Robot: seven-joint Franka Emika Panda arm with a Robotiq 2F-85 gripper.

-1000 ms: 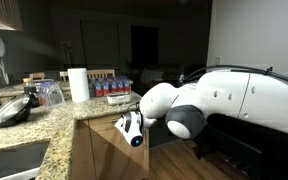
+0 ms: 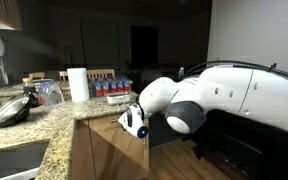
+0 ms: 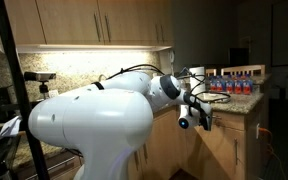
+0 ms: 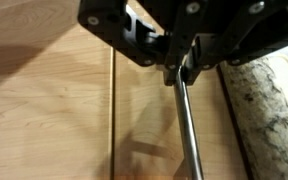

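Observation:
A slim metal bar handle [image 4: 189, 125] runs along a light wooden drawer front [image 4: 149, 115], just below the speckled countertop edge. My gripper is shut on one end of the visible bar, its dark fingers close together around it. In exterior view 1 the gripper [image 2: 122, 122] is at the upper part of the wooden cabinet [image 2: 109, 152], below the counter. From the other side, exterior view 2 has the gripper [image 3: 206, 122] against the cabinet front. The fingers' contact with the handle is too small to make out in both exterior views.
On the granite counter [image 2: 54, 125] are a paper towel roll [image 2: 79, 84], several red-and-blue bottles [image 2: 109, 87], a white tray [image 2: 118, 98] and a dark pan [image 2: 12, 112]. A sink [image 2: 14, 162] lies at the near left. Open floor lies right of the cabinet.
The wrist and its round dark housing have shifted slightly right and up in exterior view 1. Whether the drawer front moved cannot be made out. The counter items have stayed put.

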